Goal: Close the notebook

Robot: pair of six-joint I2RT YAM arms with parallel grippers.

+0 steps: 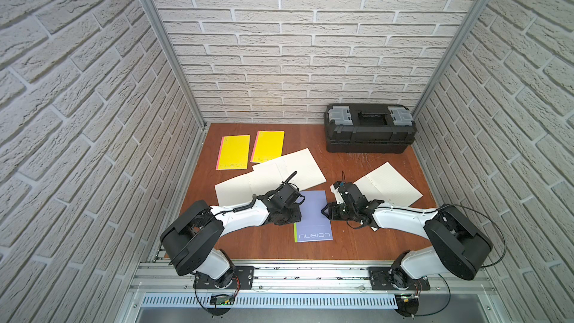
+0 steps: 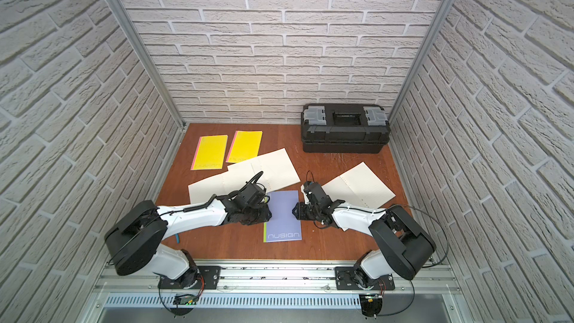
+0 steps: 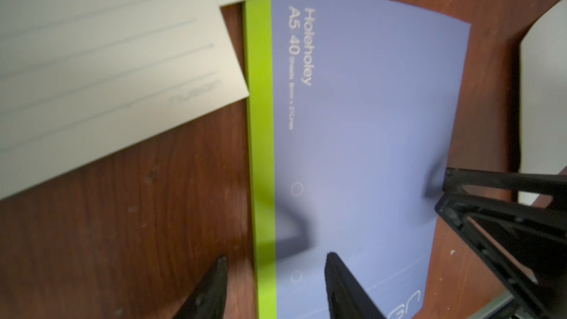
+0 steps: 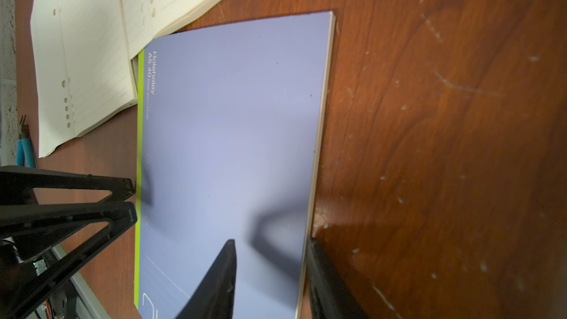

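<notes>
The lilac notebook (image 1: 312, 222) lies flat with its cover down over the pages, its lime-green spine (image 3: 260, 141) on the left and page edge (image 4: 322, 124) on the right. My left gripper is open above the spine, one finger over bare wood and one over the cover. Over the right edge stands my right gripper, open but narrower than the left. One of its fingers (image 4: 221, 280) is over the cover, the other beside the page edge. Neither gripper shows anything pinched.
Open notebooks with cream pages lie behind at the left (image 1: 287, 167) and at the right (image 1: 388, 185); one page corner touches the lilac notebook's spine. Two yellow notebooks (image 1: 233, 152) and a black toolbox (image 1: 370, 131) stand farther back. Wood is bare in front.
</notes>
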